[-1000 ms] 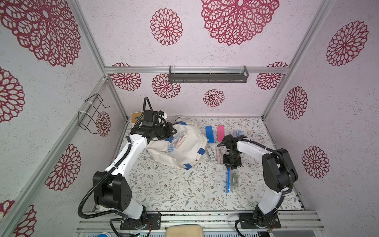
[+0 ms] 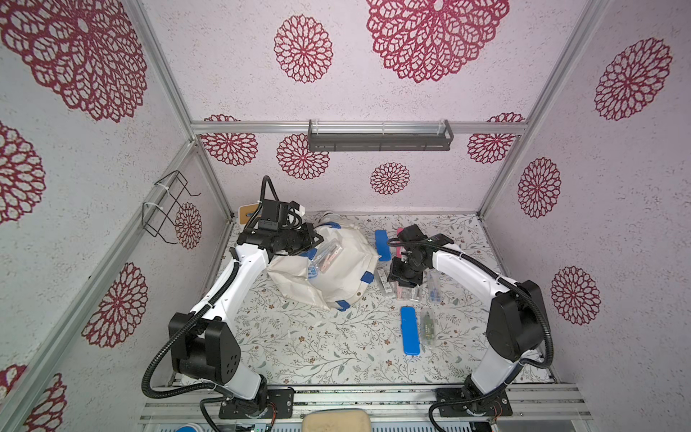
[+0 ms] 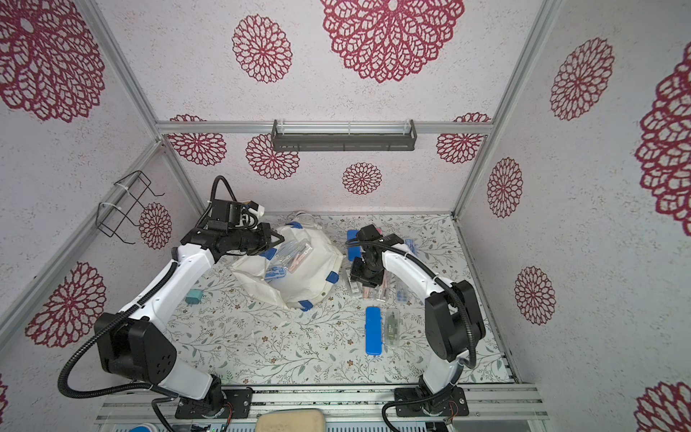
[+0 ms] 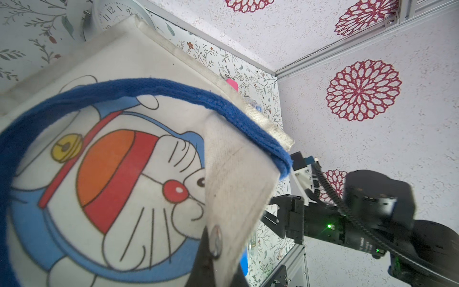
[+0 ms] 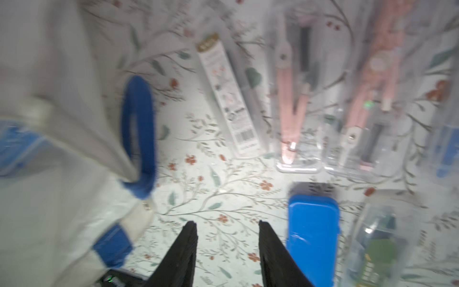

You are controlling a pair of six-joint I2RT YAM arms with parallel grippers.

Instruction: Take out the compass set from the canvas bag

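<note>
The white canvas bag (image 2: 302, 284) lies open at centre-left, with clear compass-set cases (image 2: 324, 255) inside. My left gripper (image 2: 314, 237) holds up the bag's rim; it looks shut, its fingers pinching the folded fabric at the bottom centre of the left wrist view. My right gripper hovers over the table right of the bag, open, with nothing between its fingers. Beneath it lie several clear cases with pink compasses (image 5: 291, 119), a narrow white-labelled case (image 5: 229, 95) and a blue case (image 5: 313, 234).
A clear case with green contents (image 5: 377, 253) lies beside the blue one. Another blue case (image 3: 352, 244) is behind the right arm. The table's front left is clear; a small teal object (image 3: 193, 296) lies by the left wall.
My right gripper has risen and moved left and back. The front blue case, seen narrow under that gripper a second ago, now lies flat. The left arm has not moved.
</note>
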